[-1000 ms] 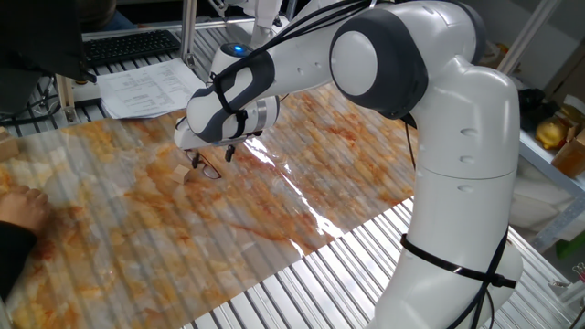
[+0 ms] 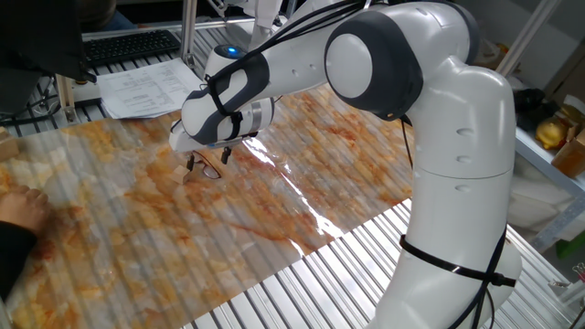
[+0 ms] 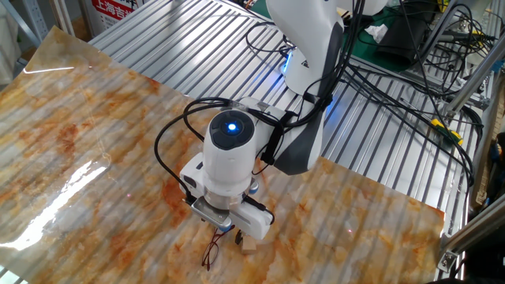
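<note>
My gripper stands open low over the marbled sheet, its two dark fingers well apart. A pair of dark-framed glasses lies on the sheet under and between the fingers in exterior view 1. Right beside one finger is a small wooden block. From exterior view 2, the glasses and the block show on either side just below the gripper hand, which hides part of both. Whether a finger touches either thing is unclear.
A person's hand rests at the left edge of the marbled sheet. Papers and a keyboard lie behind it. Another wooden piece sits at the far left. The sheet's middle front is clear.
The gripper has come down and slightly to the left in exterior view 1, closer to the glasses and block. Both things lie about where they were.
</note>
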